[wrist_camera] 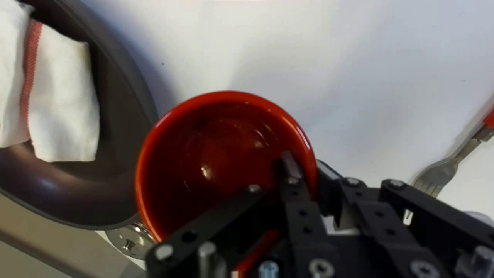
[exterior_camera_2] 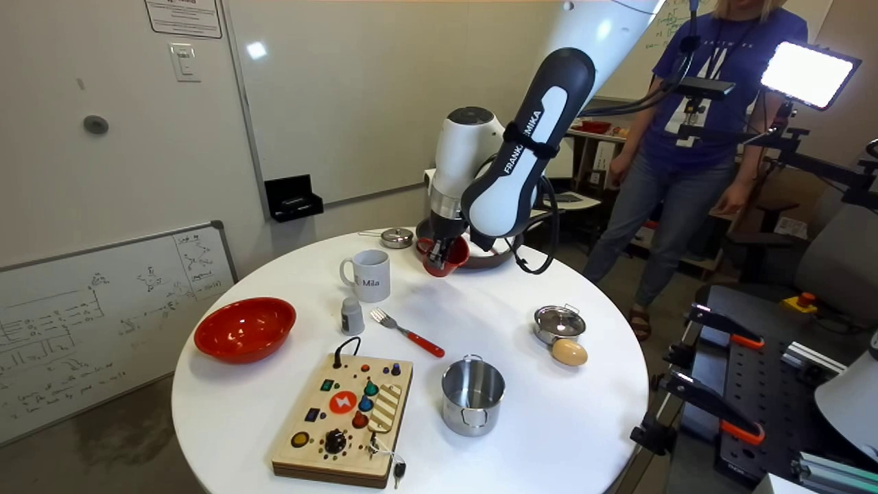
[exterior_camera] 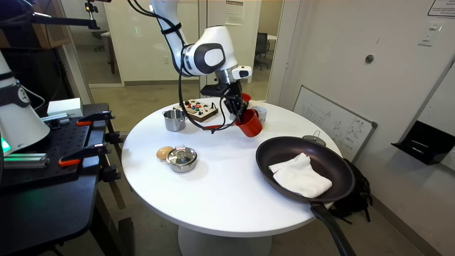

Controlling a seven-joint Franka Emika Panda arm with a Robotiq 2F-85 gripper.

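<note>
A red cup (exterior_camera: pixel 249 123) hangs tilted above the table, with my gripper (exterior_camera: pixel 239 116) shut on its wall near the rim. In the wrist view, one of my fingers (wrist_camera: pixel 291 169) lies inside the red cup (wrist_camera: pixel 217 153) and the other is outside its right edge. The visible inside of the cup looks empty. Exterior view 2 has the gripper (exterior_camera_2: pixel 437 251) and the red cup (exterior_camera_2: pixel 451 256) in front of the pan, the cup leaning to one side.
A dark frying pan (exterior_camera: pixel 273 147) holds a white cloth (exterior_camera: pixel 303 177). Beside the cup stands a white mug (exterior_camera_2: pixel 372 276). A fork (exterior_camera_2: pixel 411 333), grey shaker (exterior_camera_2: pixel 352 315), red bowl (exterior_camera_2: pixel 245 329) and steel pot (exterior_camera_2: pixel 472 395) lie around. The table's front middle is clear.
</note>
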